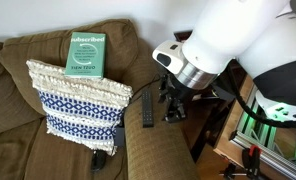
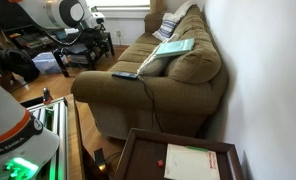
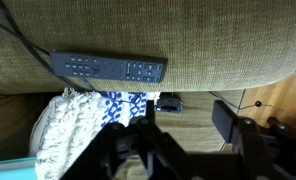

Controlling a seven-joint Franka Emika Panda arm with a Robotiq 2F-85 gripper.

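Note:
A long black remote (image 1: 147,107) lies on the brown couch's armrest (image 1: 156,152); in the wrist view the remote (image 3: 108,68) is above and left of the fingers, clear of them. My gripper (image 1: 171,106) hangs just right of the armrest. The wrist view shows my gripper with its fingers apart and nothing held between them. A small black object (image 1: 99,158) lies on the seat below the pillow; the wrist view shows this black object (image 3: 169,103) between the fingertips' lines of sight, well beyond them.
A blue-and-white fringed pillow (image 1: 80,108) leans on the couch with a green book (image 1: 86,55) on top. Dark cables (image 3: 28,42) run over the armrest. A brown tray (image 2: 136,155) holds a white booklet (image 2: 191,163). A wooden table edge (image 1: 228,145) stands at the right.

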